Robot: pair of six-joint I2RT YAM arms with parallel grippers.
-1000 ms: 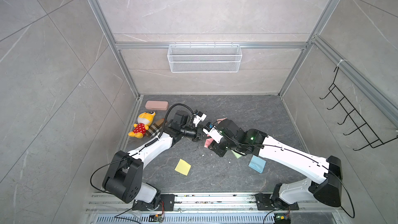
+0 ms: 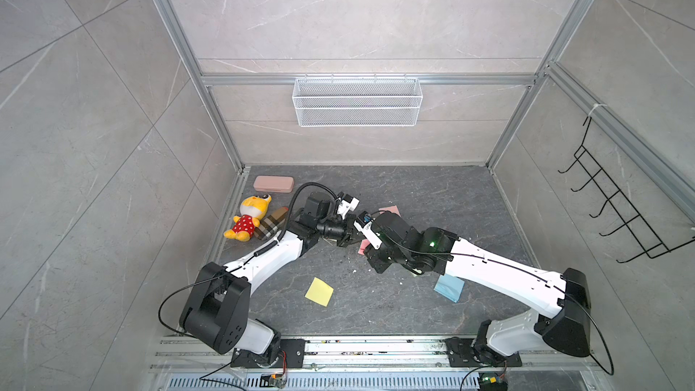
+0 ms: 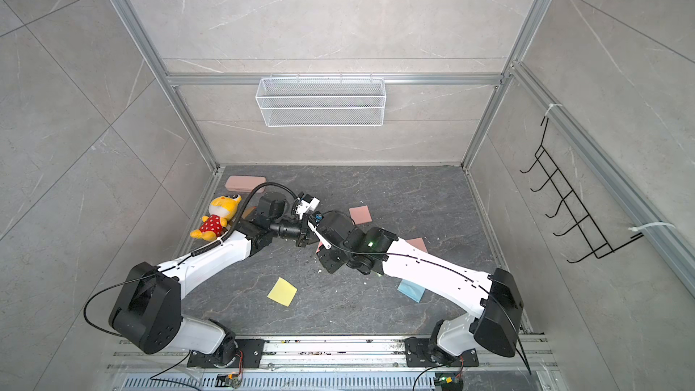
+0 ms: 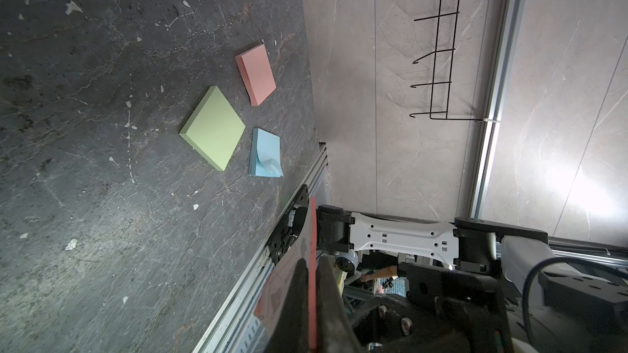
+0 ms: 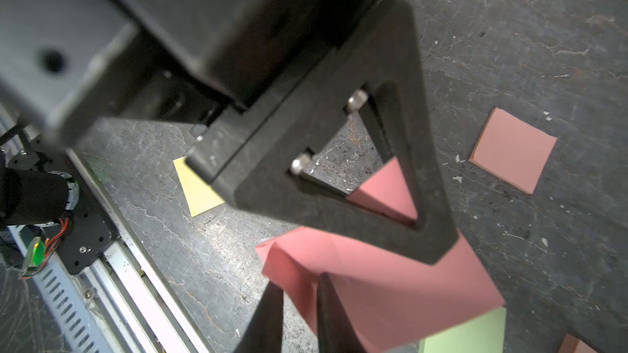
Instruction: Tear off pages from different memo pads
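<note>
My two grippers meet over the table's middle. My left gripper is shut on a bent pink sheet, seen edge-on in the left wrist view and broad in the right. My right gripper has its fingers apart at that sheet's folded corner; whether they touch it is unclear. Around them lie a green pad, a blue pad with a lifted page, pink pads and a yellow pad. The grippers partly hide the middle in both top views.
A yellow plush toy and a pink case lie at the left. A white wire basket hangs on the back wall, a black hook rack on the right. The table's back right is clear.
The right gripper and arm have shifted slightly over the last second, at the middle. The left arm looks unchanged.
</note>
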